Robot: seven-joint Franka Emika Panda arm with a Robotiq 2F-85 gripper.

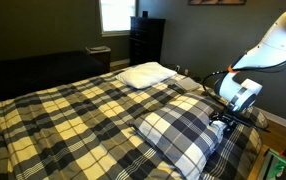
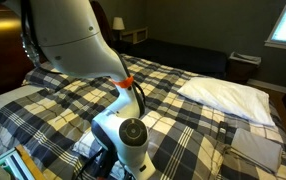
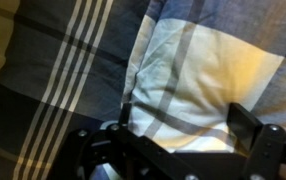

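A plaid pillow point(image 1: 175, 124) in blue, white and tan lies on the bed, close to the arm in exterior view 1. In the wrist view its pale cloth point(image 3: 188, 75) fills the middle and right, with a seam along its left side. My gripper stands open over this cloth, its fingers spread wide. Whether the fingertips touch the pillow cannot be told. From outside, the gripper point(image 1: 221, 122) is low at the pillow's near right side. In exterior view 2 the white arm point(image 2: 123, 135) hides most of the fingers.
A plaid blanket point(image 1: 68, 118) covers the bed, with a broad clear stretch to the left. A white pillow point(image 1: 143, 76) lies at the far side; a flat grey item point(image 2: 256, 148) rests near the bed's edge.
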